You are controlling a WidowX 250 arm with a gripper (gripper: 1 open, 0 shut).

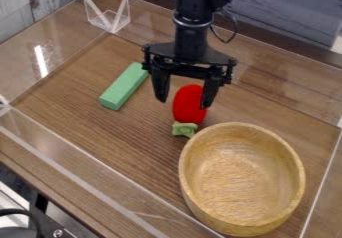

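The black gripper (pixel 181 79) hangs over the middle of the table, open, its two fingers spread at either side above a red object (pixel 190 103) with a green part (pixel 185 129) at its lower end, perhaps a strawberry or similar toy. The left finger is left of the red object, the right one to its upper right; whether they touch it cannot be told.
A green block (pixel 124 85) lies to the left. A wide tan bowl (pixel 241 177) fills the lower right, just below the red object. The left and lower-left table are mostly clear.
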